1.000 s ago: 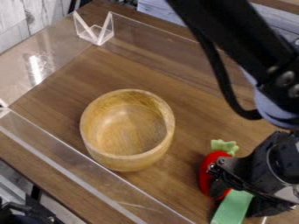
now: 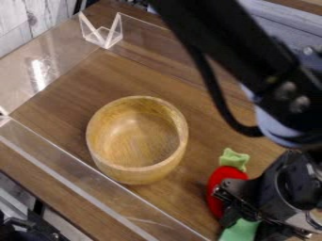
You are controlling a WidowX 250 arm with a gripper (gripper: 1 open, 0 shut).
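Observation:
A red toy vegetable [image 2: 223,182] with a green leafy top [image 2: 235,159] lies on the wooden table at the lower right. My gripper [image 2: 240,206] is low over it, largely covering its lower part. A green piece [image 2: 240,232] shows below the gripper at the bottom edge. The dark gripper body hides the fingers' contact, so I cannot tell whether they hold anything.
A wooden bowl [image 2: 136,160] stands left of the gripper. Clear plastic walls [image 2: 75,169] edge the table [image 2: 113,75], with a clear bracket [image 2: 101,30] at the top left. The upper table is mostly clear.
The gripper has shifted slightly, and the red toy with its leafy top has moved a little left and down. The green piece has moved slightly left.

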